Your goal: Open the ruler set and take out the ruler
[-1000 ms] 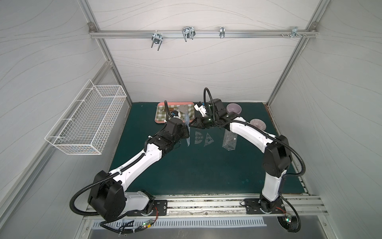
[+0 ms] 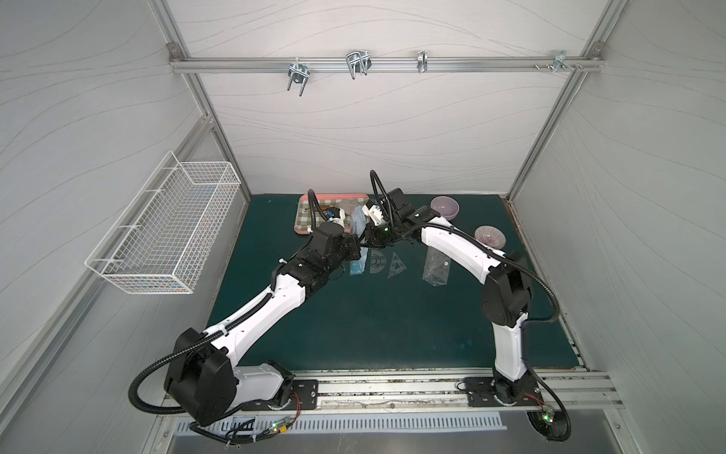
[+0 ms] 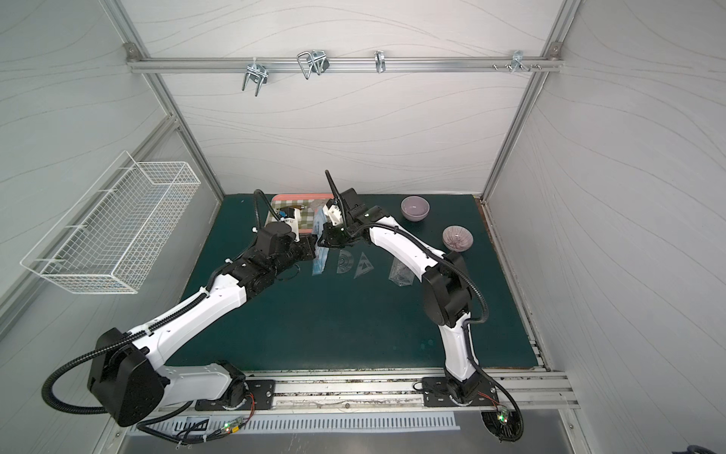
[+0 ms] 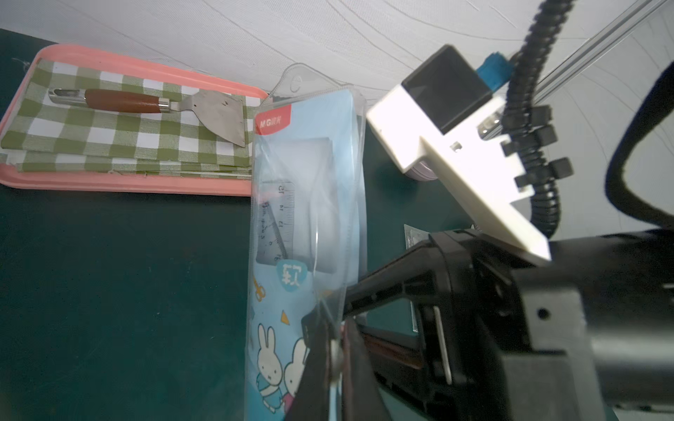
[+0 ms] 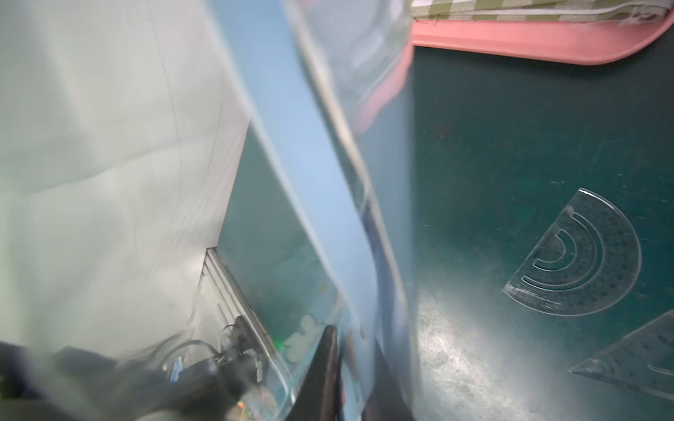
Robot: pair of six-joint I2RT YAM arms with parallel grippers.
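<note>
The light-blue ruler set bag (image 4: 302, 210), with rabbit prints and a clear ruler (image 4: 273, 231) inside, is held upright between my two grippers. My left gripper is shut at its edge; whether film lies between its fingertips is hard to tell. My right gripper (image 2: 368, 238) is shut on the bag from the right. In the right wrist view the bag fills much of the picture, blurred. A clear protractor (image 5: 596, 259) and a set square (image 5: 632, 351) lie on the table below.
A pink tray (image 3: 295, 198) with checked cloth and a spatula stands behind. A purple bowl (image 3: 415, 208) and a striped bowl (image 3: 457, 238) are at the right, with a clear sheet (image 2: 436, 268). The front of the table is clear.
My right arm has moved left, its gripper closer to the left one. The bag has turned, showing more of its blue face in the top left view.
</note>
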